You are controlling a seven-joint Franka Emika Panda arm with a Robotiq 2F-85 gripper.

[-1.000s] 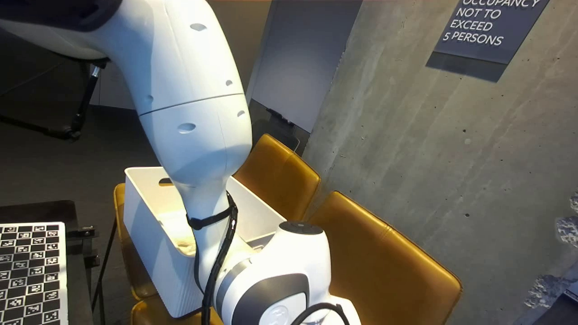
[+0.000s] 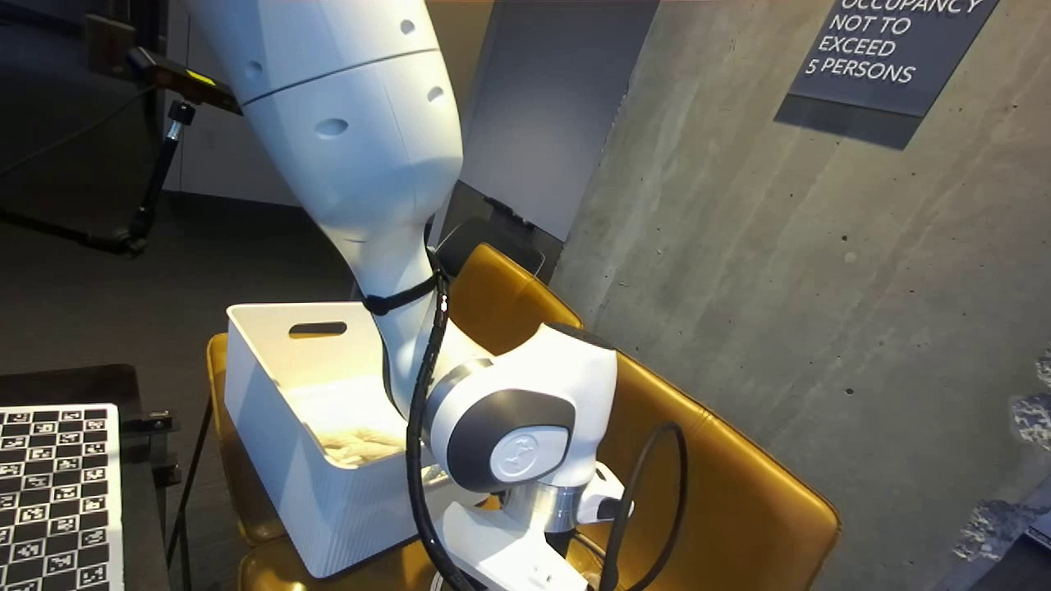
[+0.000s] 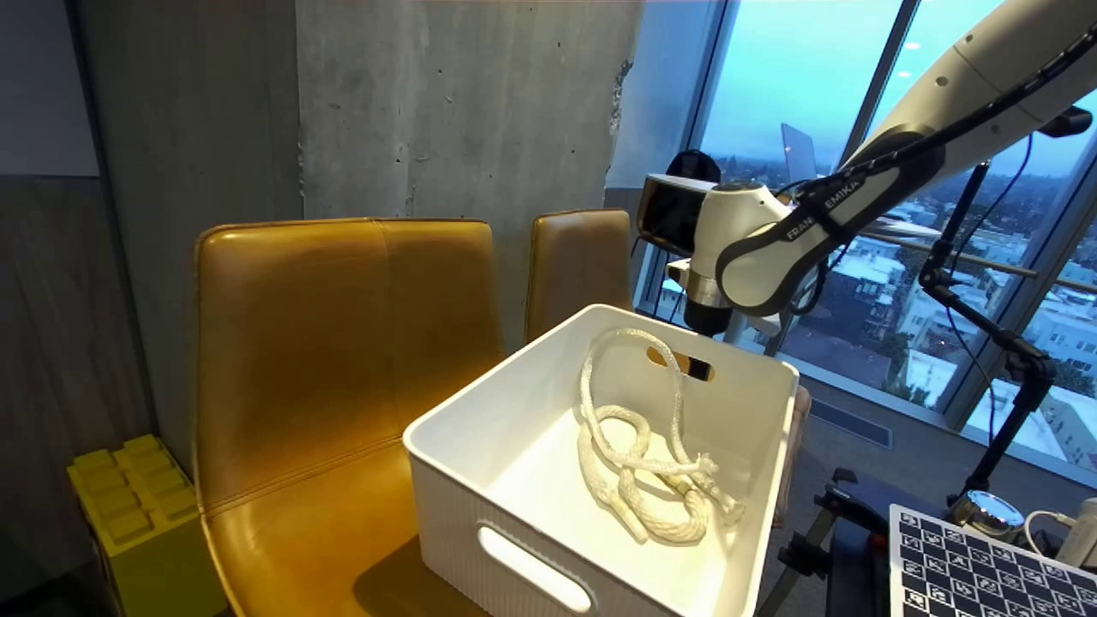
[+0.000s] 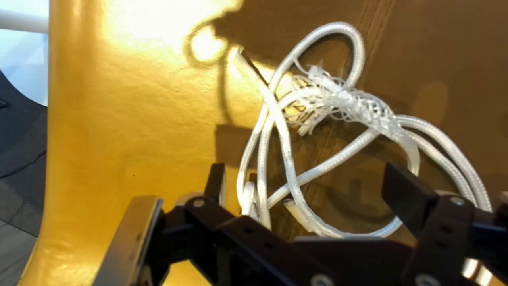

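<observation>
My gripper stands open in the wrist view, its dark fingers [image 4: 409, 198] wide apart above a brown leather chair seat [image 4: 128, 138]. Between and beyond them lies a loosely coiled white cord [image 4: 285, 143] with a frayed, net-like stretch. Nothing appears clamped; part of the cord is hidden behind the gripper. Inside the white box [image 3: 535, 401] rests a thicker cream rope [image 3: 674, 530], looped and knotted, one loop leaning up the far wall. From exterior view 1, the hand [image 2: 512, 552] is beside the box, its fingertips out of sight.
The upright chair back [image 2: 709, 492] rises close to the arm. A checkered board [image 2: 59, 492] is at the left, and a camera stand [image 3: 1013, 339] stands beyond the box. A concrete wall [image 2: 818, 295] is behind the chairs.
The arm has risen in exterior view 1, lifting the wrist, and its forearm has shifted slightly right. More of the box's interior shows now. The box and chairs stay where they were.
</observation>
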